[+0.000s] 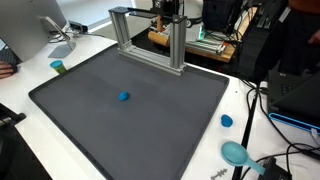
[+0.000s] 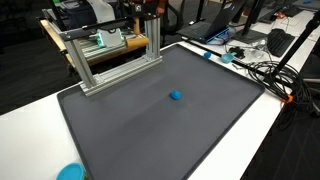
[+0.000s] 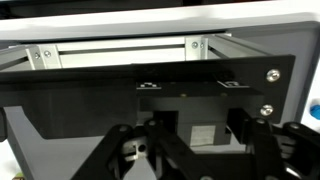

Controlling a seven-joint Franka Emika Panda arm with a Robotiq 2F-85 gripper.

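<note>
At the top of exterior view 1, my gripper is by the upper bar of a rack, partly cut off by the frame's edge. An orange piece shows just below that bar. Looking down in the wrist view, my gripper has its fingers apart over the rack's black plate. A dark block lies across the gap at the plate. Below it is a small pale patch. Whether the fingers touch the block is too dark to tell.
A blue piece lies on the grey mat, otherwise clear. To its right are another blue piece and a teal cup. A green container stands at the left. Cables lie at the right edge.
</note>
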